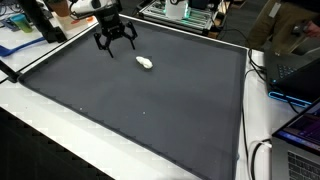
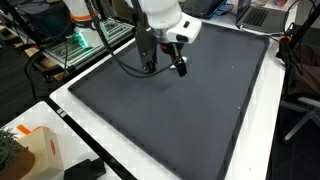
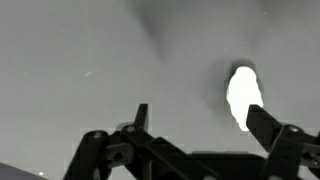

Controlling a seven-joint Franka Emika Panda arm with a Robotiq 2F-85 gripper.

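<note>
A small white object, elongated in the wrist view, lies on the grey board. In exterior view 1 my gripper is above the board, left of the white object and apart from it. The wrist view has my open gripper with nothing between its fingers; the white object appears just beyond the right finger. Part of the white object shows behind the gripper in exterior view 2.
Much of the board is bare. A laptop stands to the right in exterior view 1. An orange item lies at the lower left of exterior view 2, off the board.
</note>
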